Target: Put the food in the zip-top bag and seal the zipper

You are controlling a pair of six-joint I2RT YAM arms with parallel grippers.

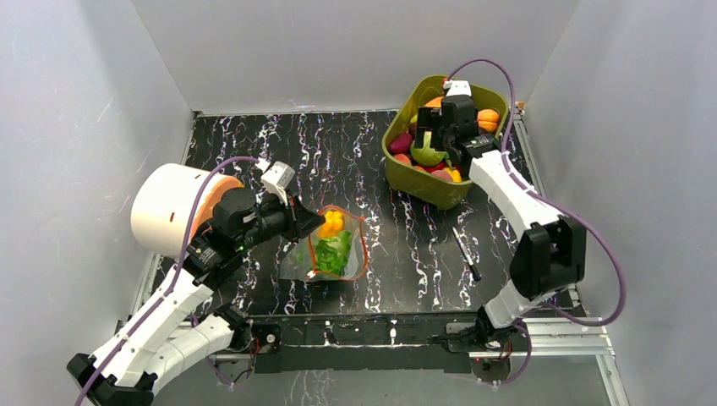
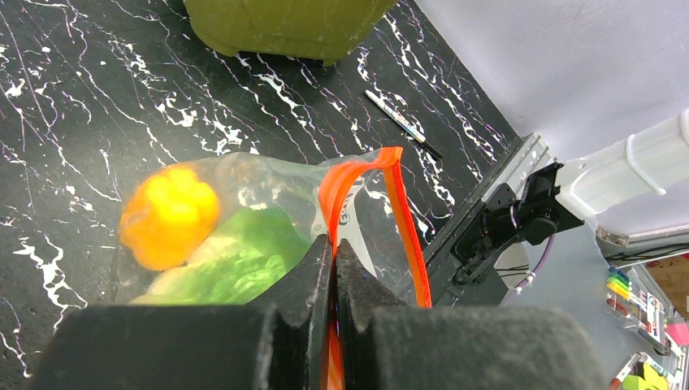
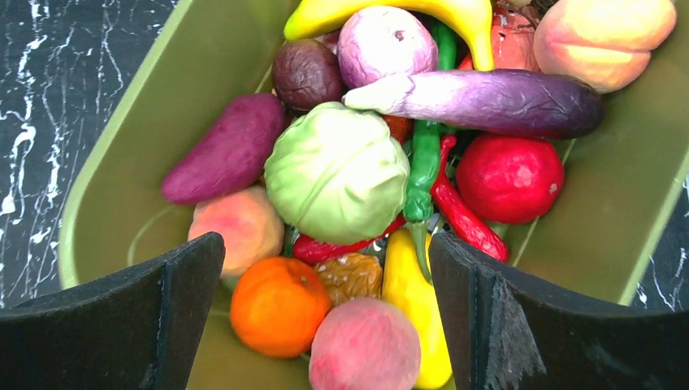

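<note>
A clear zip bag [image 2: 280, 175] with an orange zipper edge [image 2: 398, 199] hangs from my left gripper, which is shut on that edge. Inside it lie a yellow-orange pepper [image 2: 171, 215] and a green leafy vegetable [image 2: 244, 248]; from above, the bag's mouth looks spread apart. My right gripper is open over the green bin [image 3: 114, 171], with nothing held between its fingers. Below it in the right wrist view are a cabbage [image 3: 337, 175], an orange [image 3: 280, 307], a peach [image 3: 366, 345] and a long eggplant [image 3: 504, 101].
A black-and-white pen [image 1: 466, 254] lies on the marbled table right of the bag. The large white roll [image 1: 173, 207] stands behind the left arm. Between bag and bin, the table is bare, as is its back left part.
</note>
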